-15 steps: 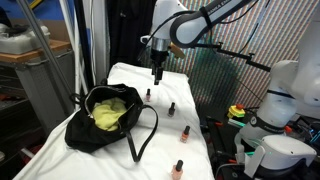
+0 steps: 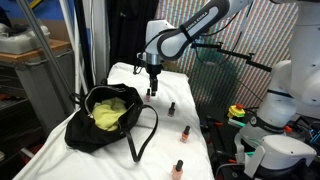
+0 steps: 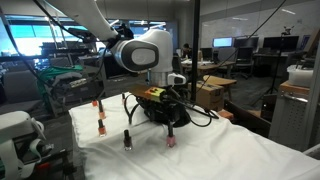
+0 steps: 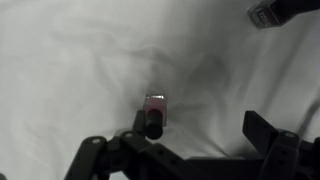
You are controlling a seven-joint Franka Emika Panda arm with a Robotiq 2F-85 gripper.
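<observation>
My gripper [image 2: 152,73] stands open above the far part of the white-covered table. In the wrist view a small bottle with a dark top and pinkish body [image 4: 156,103] appears between the spread fingers, nearer the left one. Nothing is gripped. The same kind of small bottle [image 2: 148,93] shows just below the gripper in exterior view 1. Another dark bottle with a reddish part [image 4: 266,15] lies toward the upper right corner of the wrist view.
A black bag [image 2: 105,135] with yellow cloth [image 2: 118,112] inside occupies the table's middle, its strap looping to the right. More small bottles stand along the right side, including a dark one [image 2: 171,109] and pinkish ones [image 2: 185,132]. White cloth around them is clear.
In exterior view 1 the arm has shifted left and lower, bringing the gripper closer to the far bottle. The bag and the bottles look unmoved.
</observation>
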